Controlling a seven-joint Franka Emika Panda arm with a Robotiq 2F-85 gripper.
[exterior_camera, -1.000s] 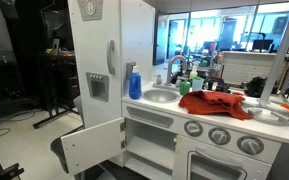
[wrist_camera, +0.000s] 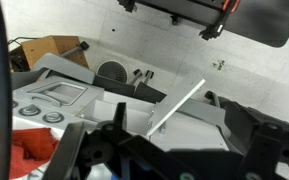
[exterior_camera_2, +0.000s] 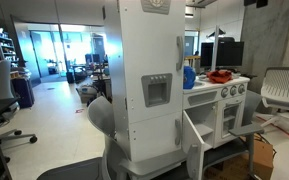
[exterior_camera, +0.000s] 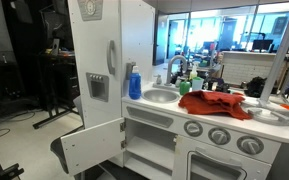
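Note:
My gripper is open in the wrist view, its dark fingers wide apart. Between and beyond them shows the narrow white edge of the open cabinet door (wrist_camera: 177, 104); I see nothing held. In exterior view 1 this low door (exterior_camera: 93, 146) swings out from under the sink (exterior_camera: 162, 95) of a white toy kitchen, exposing an empty shelf (exterior_camera: 151, 151). The same door (exterior_camera_2: 194, 150) stands out from the cabinet in exterior view 2. The gripper cannot be made out clearly in either exterior view.
A tall white toy fridge (exterior_camera: 100, 60) adjoins the counter. On the counter are a blue bottle (exterior_camera: 135, 84), a green bottle (exterior_camera: 197, 84) and a red cloth (exterior_camera: 212, 104). Below lie the oven door (exterior_camera: 216, 164) and, on the floor, a cardboard box (wrist_camera: 54, 48).

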